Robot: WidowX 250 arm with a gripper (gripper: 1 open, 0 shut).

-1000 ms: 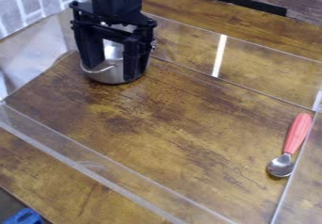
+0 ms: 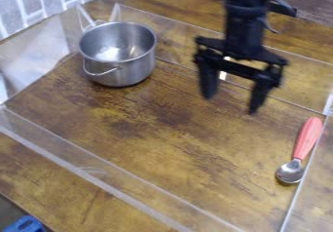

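Observation:
A steel pot (image 2: 119,58) with a wire handle stands upright at the back left of the wooden surface. My black gripper (image 2: 232,91) is blurred, raised to the right of the pot and apart from it, open with nothing seen between its fingers. A spoon with a pink handle (image 2: 306,141) and a steel head lies at the right, nearer than the gripper.
Clear panels border the wooden work area (image 2: 156,148), whose middle and front are bare. A white brick-patterned wall is at the back left corner. A small blue object (image 2: 21,225) shows at the bottom left edge.
My gripper has moved from over the pot to the right, uncovering it. The pot and spoon appear unmoved.

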